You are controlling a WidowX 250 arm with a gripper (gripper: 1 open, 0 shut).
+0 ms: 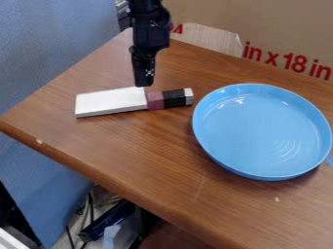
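Observation:
My black gripper (pixel 144 78) hangs from the top of the camera view, just above and behind a cleaver-like object with a flat white blade (pixel 109 101) and a short handle banded in maroon, black and silver (pixel 169 98). That object lies flat on the wooden table. Whether my fingers are open or shut is too small and dark to tell. A round light blue plate (pixel 260 130) lies to the right of it.
The wooden table (pixel 156 175) is bare in front of the cleaver-like object and the plate. Its left edge borders a blue-grey surface (pixel 46 68). Cardboard (pixel 260 29) stands along the back. Cables and clutter lie below the front left edge.

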